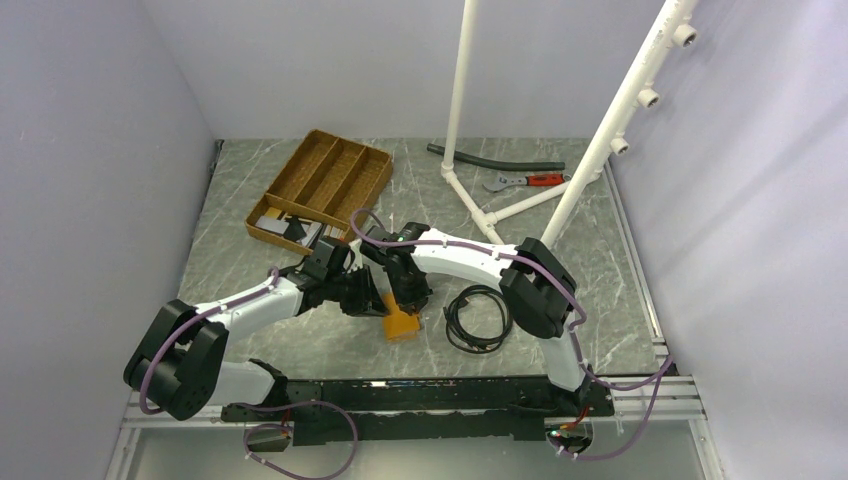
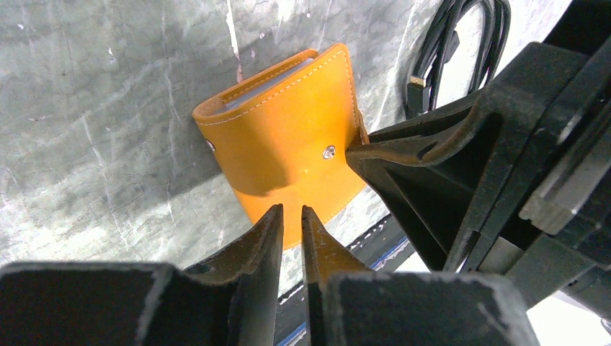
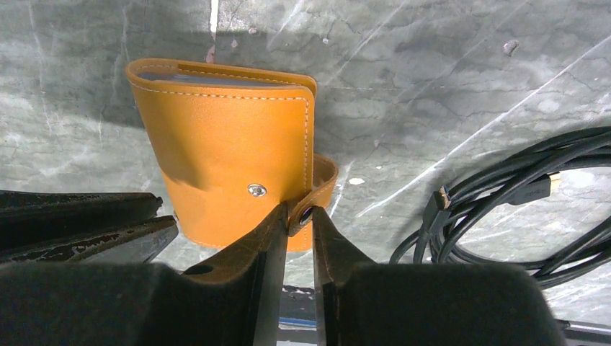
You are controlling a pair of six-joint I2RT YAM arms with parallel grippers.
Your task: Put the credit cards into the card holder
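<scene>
The orange leather card holder (image 1: pixel 401 328) lies on the table at front centre, under both grippers. Something pale and flat, probably cards (image 3: pixel 216 81), shows inside its upper opening. My left gripper hangs at the holder's left side. Its fingers are nearly together; orange shows through the narrow gap, and no pinched item can be made out. On the opposite side, my right gripper has the closing strap (image 3: pixel 324 176) between its fingertips, near the dark snap. The strap bends up beside the flap, whose silver snap (image 3: pixel 256 190) is uncovered.
A black cable coil (image 1: pixel 477 318) lies right of the holder. Behind the left arm stands a brown divided tray (image 1: pixel 268 200) with small items in its front compartment. White pipes (image 1: pixel 484 216) and a red-handled wrench (image 1: pixel 545 180) are at the back. Left of the holder, the table is clear.
</scene>
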